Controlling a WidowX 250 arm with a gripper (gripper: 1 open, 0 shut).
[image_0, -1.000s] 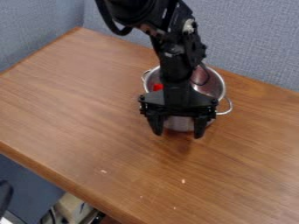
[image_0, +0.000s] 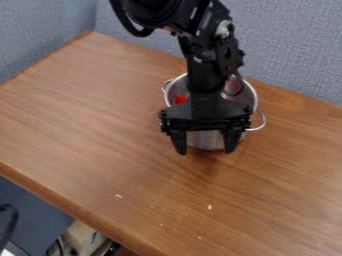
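Note:
My black gripper (image_0: 205, 138) hangs in front of a metal pot (image_0: 246, 98) with wire handles, its two fingers spread open and pointing down, with the pot's lower body behind them. Inside the pot a small red item (image_0: 179, 99) shows at the left, partly hidden by the arm. Whether the fingers touch the pot is unclear.
The wooden table (image_0: 94, 130) is clear to the left and in front, apart from a few small pale specks. Grey padded walls stand behind it. Cables and dark equipment lie beyond the table's lower left edge.
The arm's upper part has shifted slightly over the last second; the gripper stays in almost the same place, and the pot has not visibly moved.

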